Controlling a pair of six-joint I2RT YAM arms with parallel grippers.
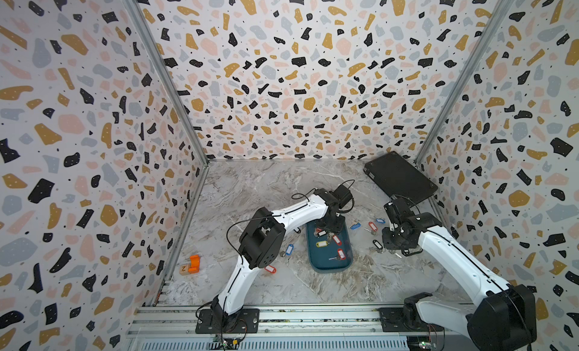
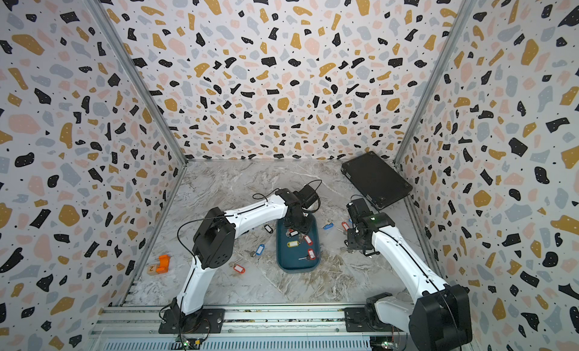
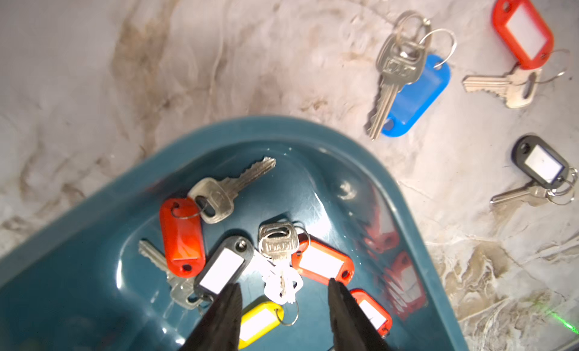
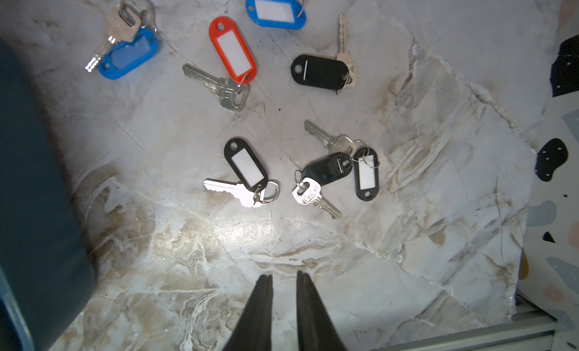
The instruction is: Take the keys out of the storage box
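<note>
A teal storage box (image 1: 330,264) holds several keys with red, grey and yellow tags, among them a red-tagged key (image 3: 181,236), a grey tag (image 3: 222,264) and a yellow tag (image 3: 260,324). My left gripper hangs over the box, open, with its fingertips above the keys and nothing seen held. My right gripper is above the table right of the box, part open, its fingertips a short gap apart with nothing between them.
Several tagged keys lie on the marble table around the box, such as a blue one (image 4: 128,56) and a black one (image 4: 245,164). A black case (image 1: 400,174) lies at back right, an orange object (image 1: 194,263) at left. The back left is clear.
</note>
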